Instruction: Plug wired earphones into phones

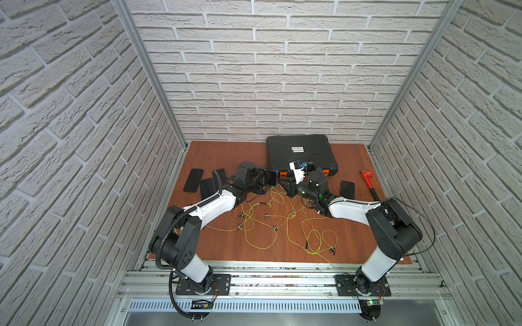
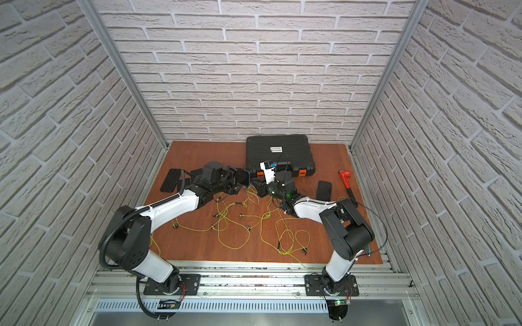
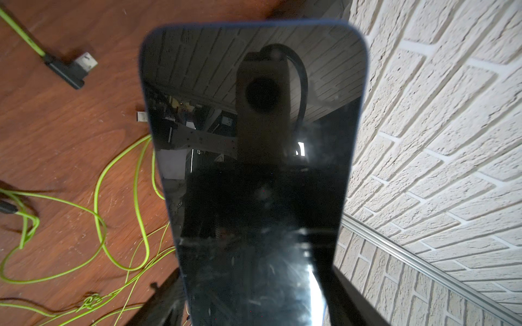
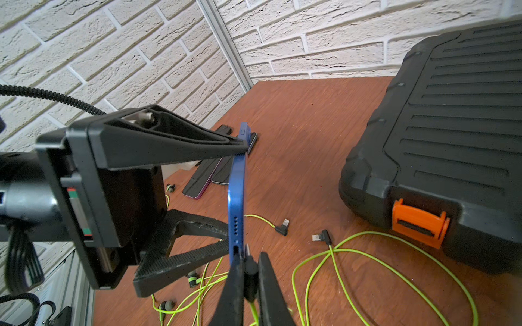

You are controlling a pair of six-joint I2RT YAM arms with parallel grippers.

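Observation:
A blue phone (image 4: 236,201) with a black screen (image 3: 255,190) stands on edge, with my left gripper shut on it across its width. My right gripper is shut on a black earphone plug (image 4: 251,271) with a yellow-green cable. The plug's tip is at the phone's lower edge; whether it sits inside the port I cannot tell. Other yellow earphone cables (image 1: 255,228) with plugs lie tangled on the wooden table (image 1: 206,152) below both grippers.
A black case (image 4: 435,125) with orange latches stands at the back. Other phones lie at the left (image 1: 193,179) and right (image 1: 347,190) of the table. A red tool (image 1: 367,176) lies at the far right.

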